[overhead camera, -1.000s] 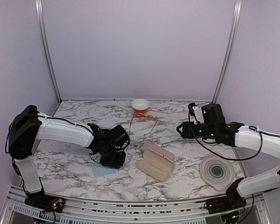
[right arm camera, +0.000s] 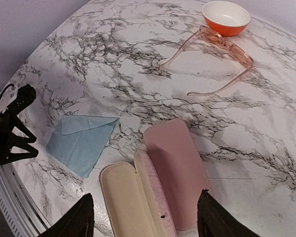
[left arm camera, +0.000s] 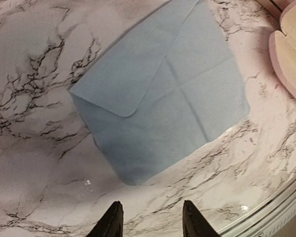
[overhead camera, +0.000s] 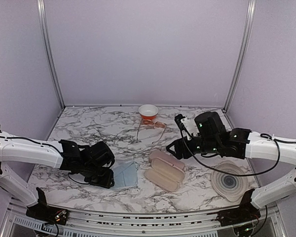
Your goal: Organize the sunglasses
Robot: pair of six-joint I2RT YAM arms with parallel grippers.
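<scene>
Pink-framed glasses (overhead camera: 152,123) rest with their arms unfolded near the back of the table, in front of the bowl; they also show in the right wrist view (right arm camera: 222,40). The pink case (overhead camera: 164,173) lies lid-open at the front centre. To its left a light blue cloth (left arm camera: 163,98) is spread with one edge folded over. At the cloth's left side, my left gripper is open and empty. My right gripper is over the case, its fingers apart and nothing between them.
A white and orange bowl (overhead camera: 148,111) stands behind the glasses, close to them. A round grey-centred lid or dish (overhead camera: 229,181) lies at the front right. Bare marble lies left of the glasses and behind the cloth.
The blue cloth has shifted right toward the case. My left gripper moved left and no longer covers it. My right gripper has come left and to the front, toward the case.
</scene>
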